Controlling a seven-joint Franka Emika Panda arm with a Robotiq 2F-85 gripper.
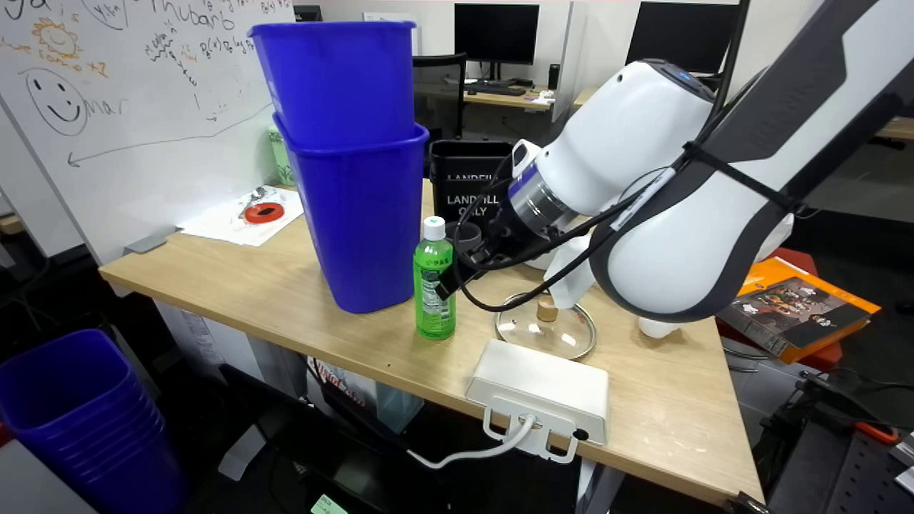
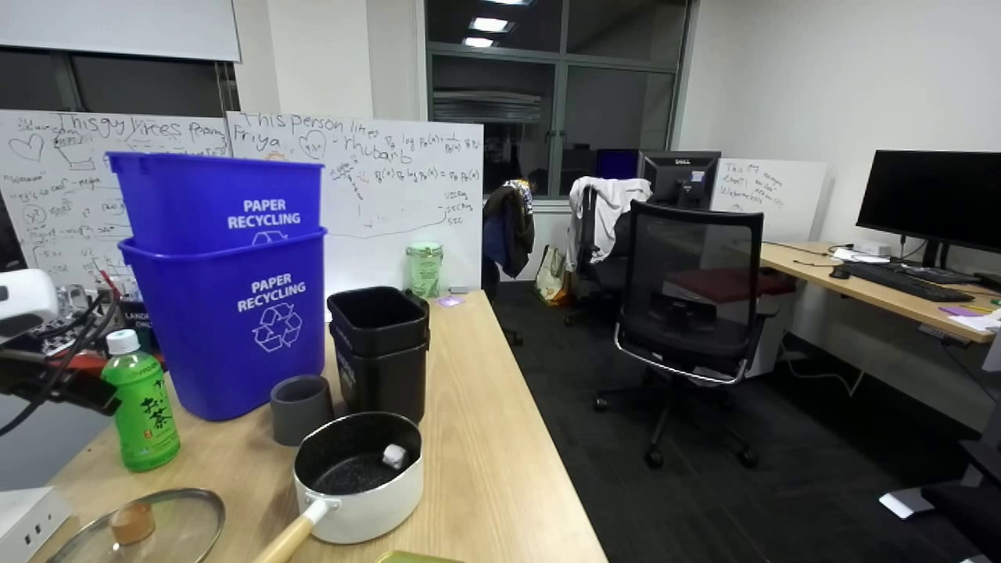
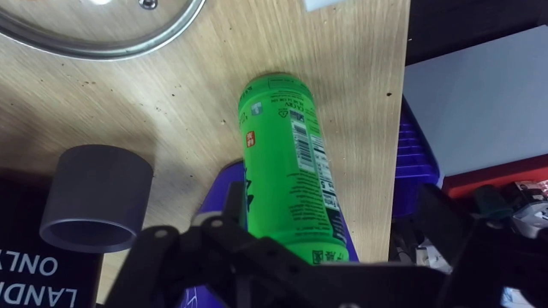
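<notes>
A green bottle with a white cap stands upright on the table, close to the front of the stacked blue bins. My gripper is at the bottle's upper half, coming in from the right. In the wrist view the open gripper has its fingers apart, the left finger near the bottle's side and the right finger well clear of it. The bottle lies within the span between them, nearer the left one. Exterior view 2 shows the fingertips beside the bottle; whether they touch it, I cannot tell.
Blue recycling bins rise directly behind the bottle. A grey cup, black bins and a white pot stand nearby. A glass lid and a white power box lie to the right.
</notes>
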